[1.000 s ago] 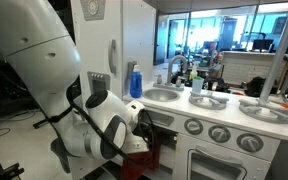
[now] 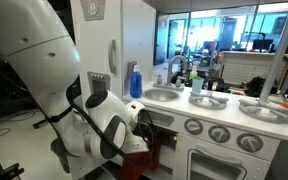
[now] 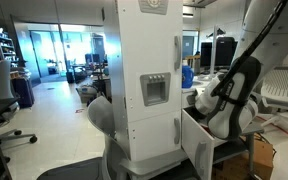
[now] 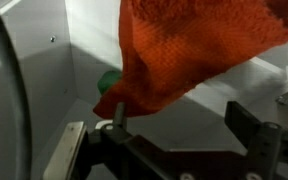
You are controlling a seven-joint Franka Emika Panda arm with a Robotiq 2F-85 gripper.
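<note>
In the wrist view my gripper is open, its dark fingers apart at the bottom of the picture, with no object held between them. A red cloth [image 4: 179, 50] lies draped just beyond the fingers, over the edge of a pale drawer or compartment. Close to the cloth's lower left edge, a small green round thing [image 4: 109, 81] is partly covered by it. From outside, some of the red cloth [image 2: 136, 163] shows low beneath my arm. The arm hides my fingertips in exterior view 1.
A white drawer front [image 3: 197, 145] stands pulled out beside the tall white cabinet [image 3: 149, 60]. On the counter [image 2: 189, 104] are a blue bottle [image 2: 136, 84], a sink [image 2: 162, 93] and several burners. A dark cable crosses the left of the wrist view.
</note>
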